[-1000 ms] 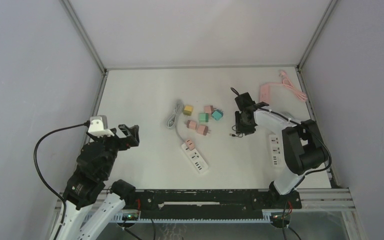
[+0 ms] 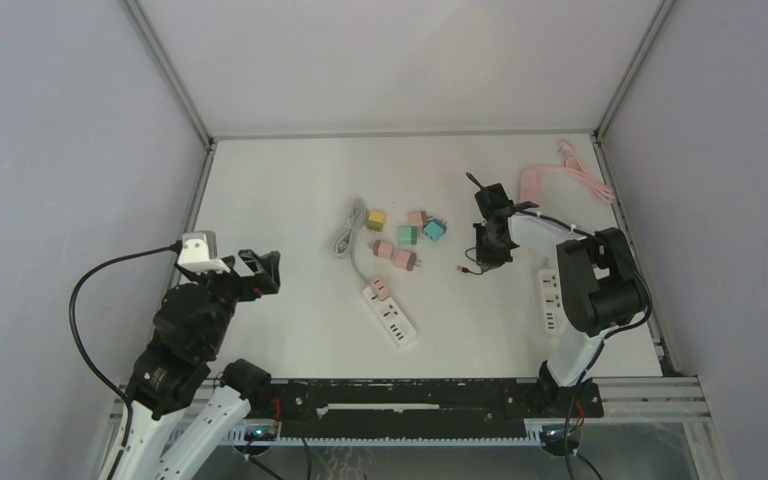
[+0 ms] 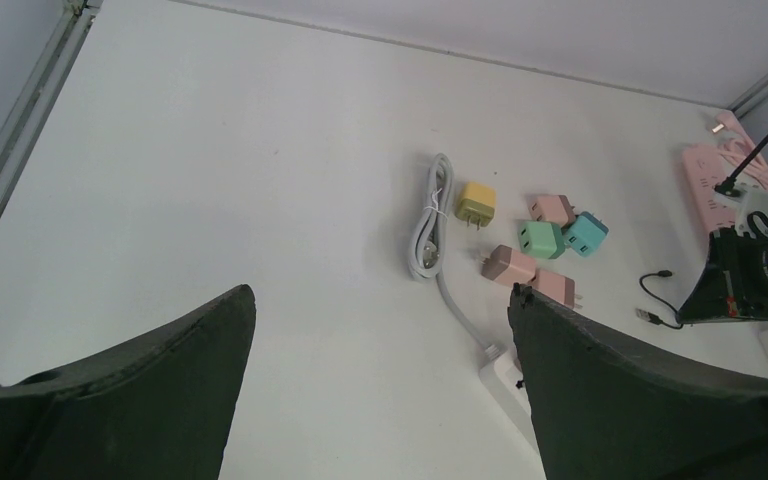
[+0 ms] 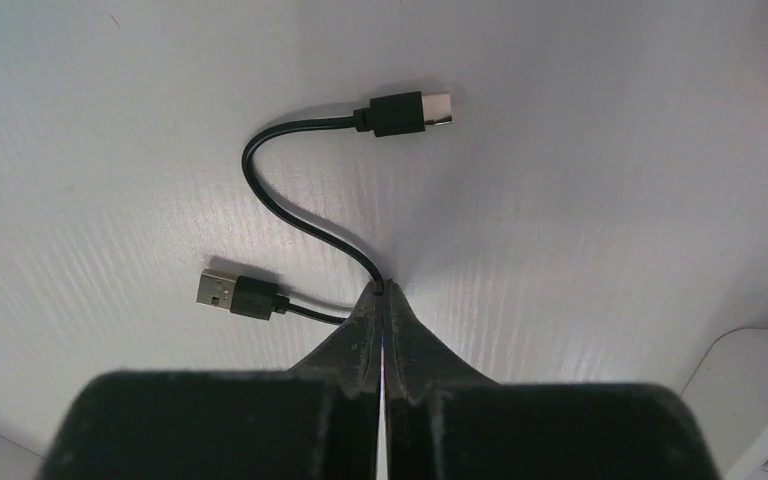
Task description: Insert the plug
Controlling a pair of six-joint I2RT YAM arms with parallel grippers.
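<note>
A short black USB cable (image 4: 300,225) lies on the white table; its USB-A end (image 4: 235,295) and smaller connector (image 4: 400,113) both rest on the surface. My right gripper is shut on the cable's middle, low at the table. My left gripper stands open above the left side, nothing between its fingers. Several plug adapters in pink, green, teal (image 2: 435,229) and yellow (image 2: 376,218) lie in the centre, beside a white power strip (image 2: 390,320) with a pink plug (image 2: 380,288) on it and a coiled grey cord (image 2: 345,240).
A second white strip (image 2: 550,295) lies at the right, below my right arm. A pink strip (image 2: 530,183) with coiled cord is at the back right. The table's left part is clear.
My right gripper has shifted slightly right and down in the top view, with the cable moving a little. The left arm is practically still.
</note>
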